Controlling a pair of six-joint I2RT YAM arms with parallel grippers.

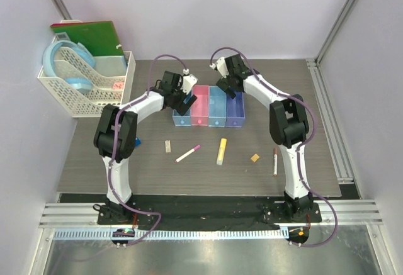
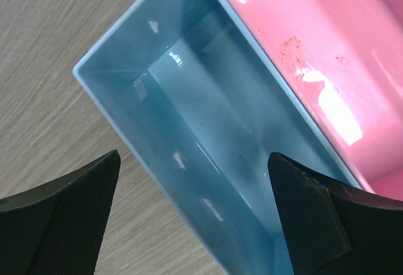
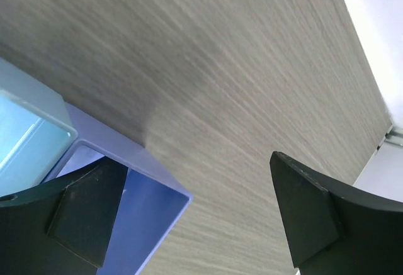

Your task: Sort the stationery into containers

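A divided box with blue, pink (image 1: pixel 200 105), light blue (image 1: pixel 217 111) and purple (image 1: pixel 235 112) compartments stands squarely at the table's middle back. Over its left blue compartment (image 2: pixel 208 105) my left gripper (image 1: pixel 187 104) is open, the compartment's left wall between its fingers. My right gripper (image 1: pixel 228 87) is open near the back of the purple compartment (image 3: pixel 145 218), its fingers apart around the back right corner with nothing held. On the table in front lie a pink-and-white marker (image 1: pixel 187 153), a yellow stick-like item (image 1: pixel 221 151), a small white block (image 1: pixel 167 146), a yellow-orange square (image 1: pixel 255 158) and a reddish-white marker (image 1: pixel 275 162).
At the back left stands a white basket (image 1: pixel 88 102) holding blue headphones (image 1: pixel 56 51) and a green folder (image 1: pixel 97 39). A small blue item (image 1: pixel 137 141) lies partly behind the left arm. Between the arms, the table's front has several small items lying on it.
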